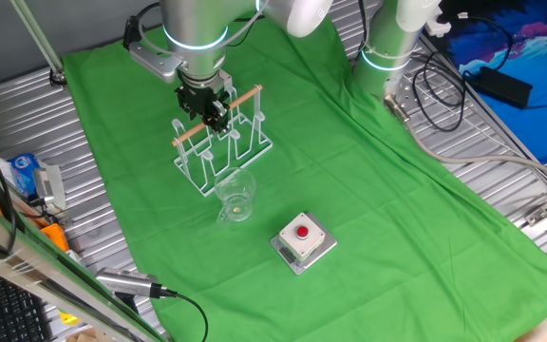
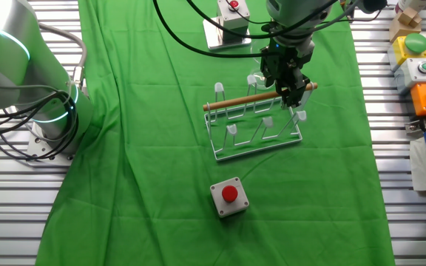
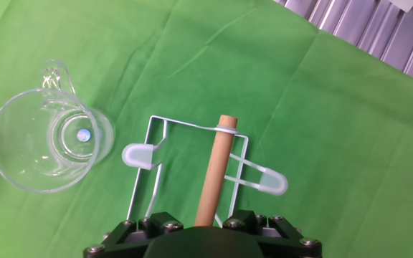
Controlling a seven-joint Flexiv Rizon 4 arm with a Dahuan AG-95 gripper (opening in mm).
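A white wire cup rack with a wooden top bar stands on the green cloth. My gripper is over the rack, close to the wooden bar; whether it touches the bar cannot be made out. In the wrist view the bar runs up from between the two black halves of the gripper, whose fingertips are not clear enough to show how far apart they are. A clear glass mug stands upright beside the rack, its handle turned away. The mug looks empty.
A red-button box on a metal plate sits near the mug. Another red-button box lies across the rack from it. Black cables hang around the arm. Wide stretches of green cloth are bare.
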